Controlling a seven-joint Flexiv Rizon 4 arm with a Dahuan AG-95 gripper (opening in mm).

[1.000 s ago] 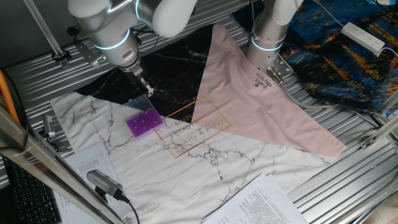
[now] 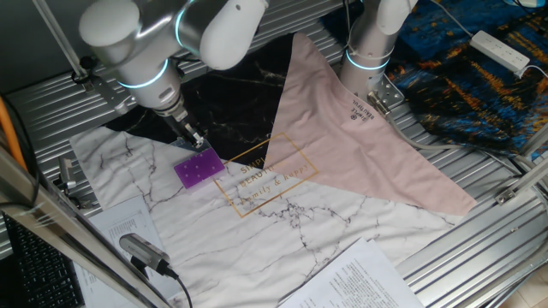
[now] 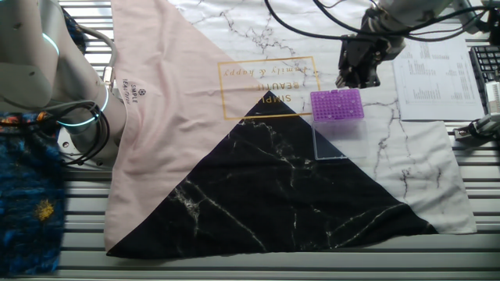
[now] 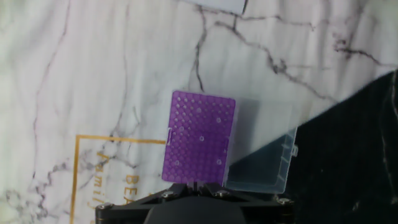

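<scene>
A purple rack box [image 4: 199, 138] with rows of small holes lies flat on the marbled cloth, its clear lid [image 4: 264, 146] opened out beside it. In exterior view 1 the same purple box [image 2: 199, 170] sits left of the gold-framed lettering. My gripper [image 2: 199, 139] hangs over the lid side of the box there. At the bottom of the wrist view, the fingertips [image 4: 211, 188] meet near the box's lower edge. The gripper looks shut, with nothing visible between its fingers; contact with the box cannot be made out.
Printed sheets [image 2: 355, 278] lie at the cloth's front edge, and more paper [image 3: 437, 82] lies near the keyboard [image 3: 486, 70]. A grey device with a cable [image 2: 144, 253] is at the front left. The column of my own arm [image 2: 370, 60] stands behind the pink part of the cloth. Much of the cloth is clear.
In exterior view 1 my gripper has moved left and slightly down the picture, closer to the purple box. The box and its open lid have stayed where they were.
</scene>
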